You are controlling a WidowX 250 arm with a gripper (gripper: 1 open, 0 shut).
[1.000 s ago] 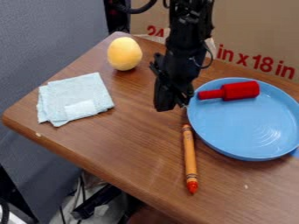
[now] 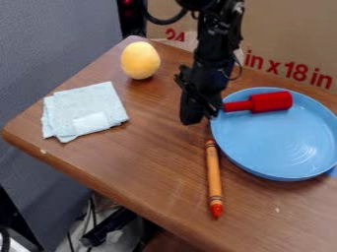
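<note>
The black gripper [image 2: 200, 106] hangs over the wooden table, just left of a blue plate [image 2: 274, 148] and above an orange crayon [image 2: 214, 180] that lies lengthwise with its red tip toward the front edge. I cannot tell whether its fingers are open or shut. A red cylindrical object [image 2: 263, 102] lies on the back of the plate. A pale yellow egg-shaped object [image 2: 141, 60] stands at the back left. A folded light cloth [image 2: 83, 112] lies at the left.
A cardboard box [image 2: 287, 44] stands behind the table. The table's middle and front [image 2: 138, 167] are clear, with the edge running along the lower left.
The gripper has shifted slightly over the last second, staying beside the plate's left rim. The objects on the table look unmoved.
</note>
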